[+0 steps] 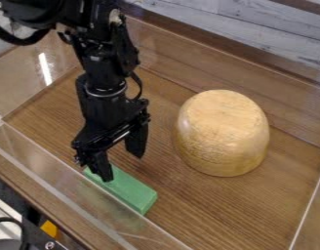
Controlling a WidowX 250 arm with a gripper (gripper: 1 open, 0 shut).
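Note:
My black gripper [113, 146] is lowered at the left-centre of the camera view, its fingers open and angled down over a green rectangular block [126, 197] that lies near the front edge. The tip of one finger is at the block's back left end; whether it touches cannot be told. A large round tan object [222, 132], like a cheese wheel or loaf, sits to the right of the gripper, apart from it.
The wooden surface [241, 215] is clear at the front right and toward the back. A clear rim runs along the lower left. A pale plank wall [254, 24] stands at the back.

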